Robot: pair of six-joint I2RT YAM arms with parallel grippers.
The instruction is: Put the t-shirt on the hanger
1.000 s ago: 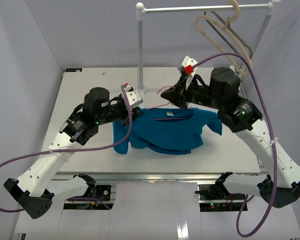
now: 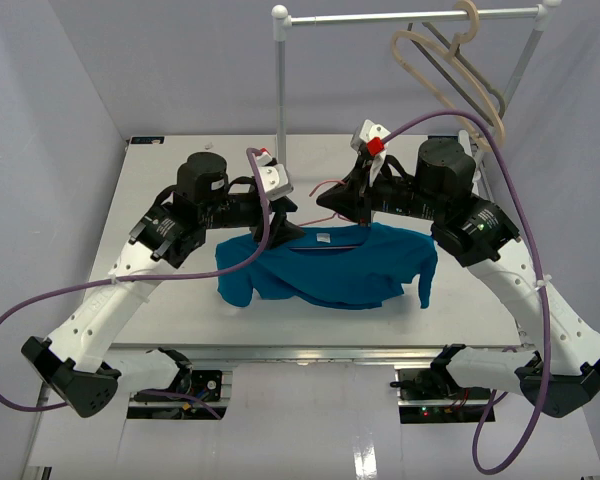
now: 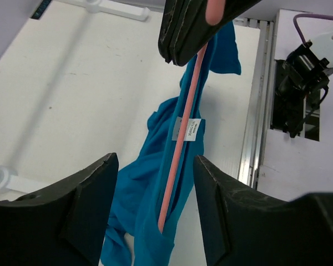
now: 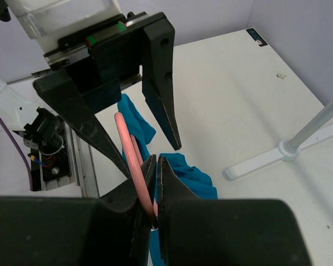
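Observation:
The teal t-shirt [image 2: 320, 270] hangs draped between the grippers, its collar label [image 3: 185, 129] showing and a pink hanger [image 3: 173, 172] running along its neck opening. My right gripper is shut on the hanger near its hook, which rises above the fingers in the top view. My left gripper is open in its wrist view, with the shirt and hanger beyond and between its fingertips; contact cannot be told.
A white rail [image 2: 400, 18] at the back holds beige and grey hangers [image 2: 420, 70] on the right. Its post and foot [image 4: 288, 151] stand on the white table [image 2: 150, 170], whose back left is clear.
The left arm moved slightly right. The right gripper has shifted slightly. The shirt has shifted, and its right-hand part now hangs lower.

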